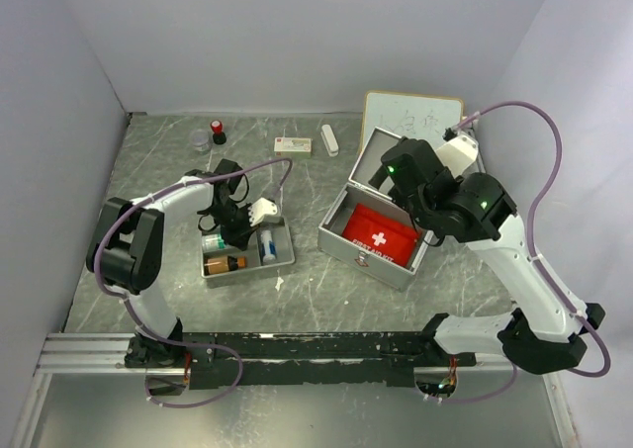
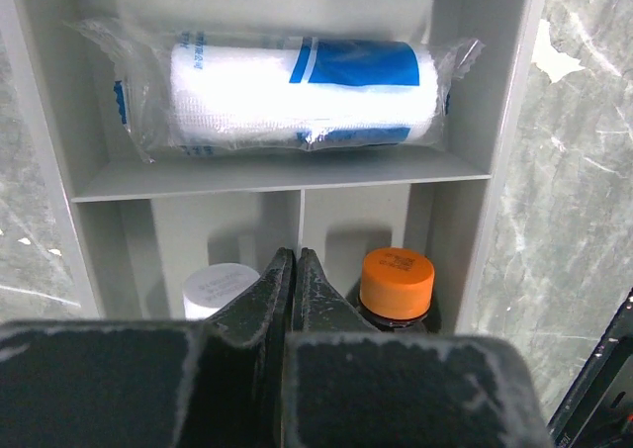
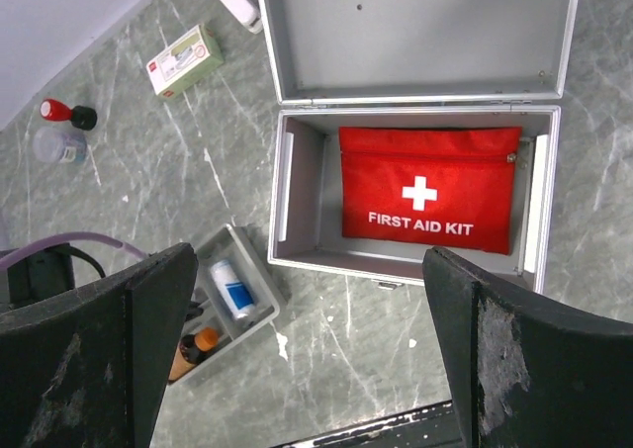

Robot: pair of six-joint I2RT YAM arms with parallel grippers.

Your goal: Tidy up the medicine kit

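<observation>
A grey divided tray point(image 1: 269, 270) rests level on the left of the table. My left gripper is shut on the tray's thin middle divider point(image 2: 301, 216). In the left wrist view, a wrapped bandage roll point(image 2: 297, 87) fills the long compartment; a white-capped bottle point(image 2: 218, 287) and an orange-capped bottle point(image 2: 397, 282) lie in the two smaller ones, partly hidden by my fingers. The silver kit box point(image 1: 356, 256) stands with its lid up, a red first aid pouch point(image 3: 430, 176) inside. Above its right side hovers my right gripper, open and empty.
At the back are a small carton point(image 1: 293, 145), a white slim object point(image 1: 329, 139), a red-capped dark bottle point(image 1: 218, 132) and a clear jar point(image 1: 200, 139). A whiteboard point(image 1: 410, 112) stands behind the kit box. Bare table separates tray and box.
</observation>
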